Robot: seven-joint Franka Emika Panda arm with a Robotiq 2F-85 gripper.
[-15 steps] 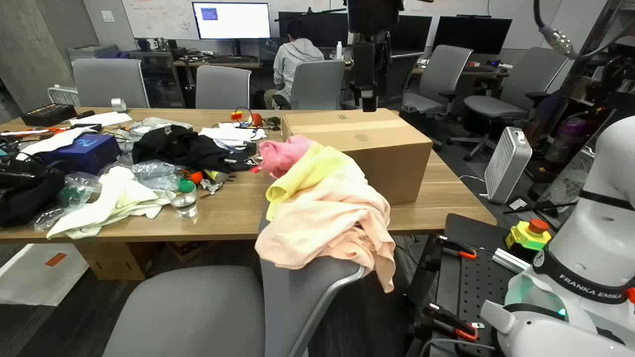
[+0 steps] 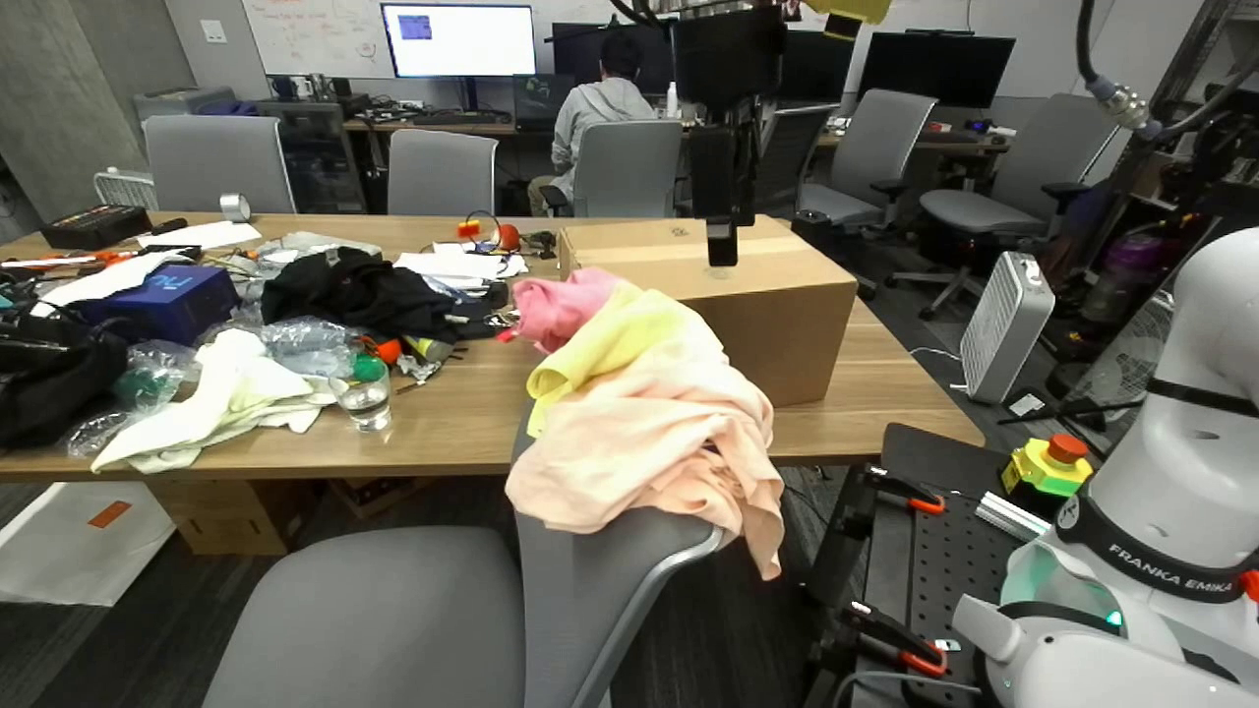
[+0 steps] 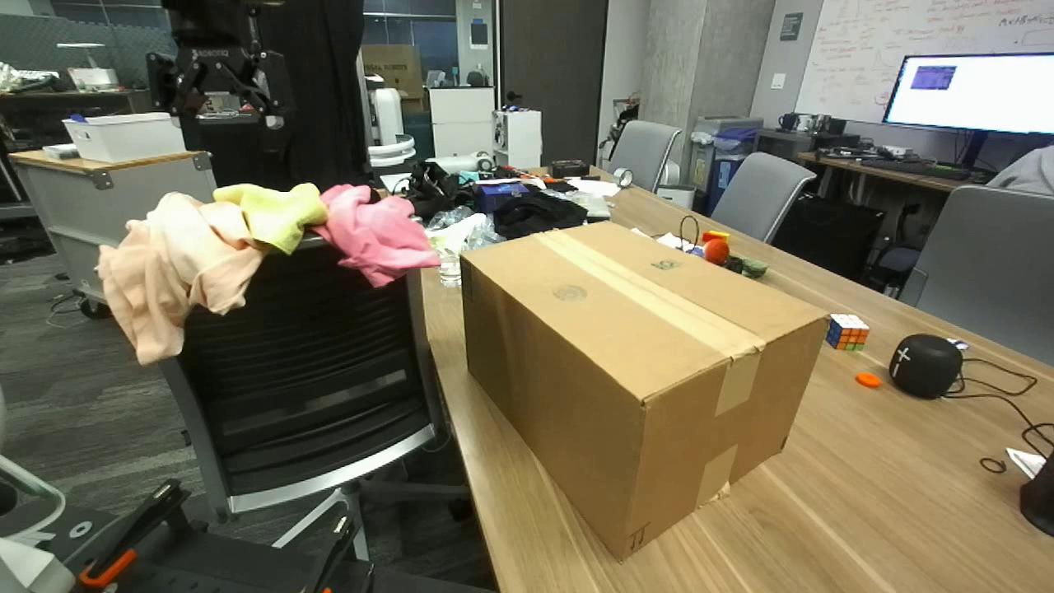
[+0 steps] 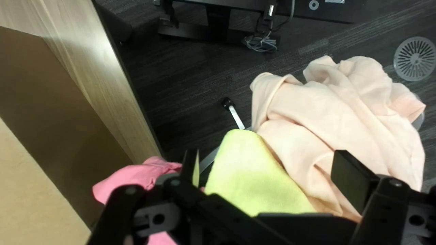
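Three cloths are draped over the backrest of a grey chair: a peach cloth, a yellow cloth and a pink cloth. Seen from the other side, the peach cloth hangs lowest, the yellow cloth lies in the middle and the pink cloth is nearest the table. My gripper is open above them, nothing held. Between its fingers in the wrist view show the yellow cloth and part of the peach cloth; the left finger side partly covers the pink cloth.
A large closed cardboard box stands on the wooden table beside the chair. Clutter, including a black cloth, a white cloth and a glass, covers the table's far-left part in exterior view 1.
My gripper has come somewhat lower and turned slightly in exterior view 1. The cloths, chair and box have stayed put. The seated person in the background has shifted a little.
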